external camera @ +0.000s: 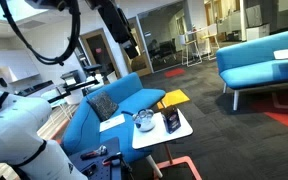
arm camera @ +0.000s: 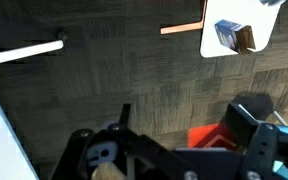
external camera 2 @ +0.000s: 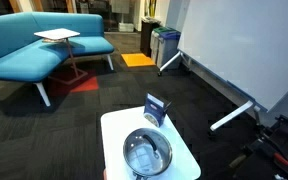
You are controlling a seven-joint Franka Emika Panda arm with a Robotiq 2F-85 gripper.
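Note:
In the wrist view my gripper stands open, its dark fingers wide apart with only carpet visible between them. A small white table (external camera 2: 118, 126) holds a shiny metal pot (external camera 2: 148, 155) and, close behind it, an upright dark box (external camera 2: 156, 109) with a light top. From the wrist, the box (arm camera: 234, 38) shows at the upper right, well away from the fingers, and just a sliver of the pot (arm camera: 271, 2) enters at the top edge. Exterior view 1 has the pot (external camera: 144, 121) left of the box (external camera: 171, 119), with my arm (external camera: 26, 138) at the left.
Blue sofas (external camera: 259, 64) border the carpet. A whiteboard (external camera 2: 239, 45) stands on white legs at the right. Another small white table (external camera 2: 57, 35) is by the far sofa. Open carpet (external camera: 209, 115) lies right of the near table.

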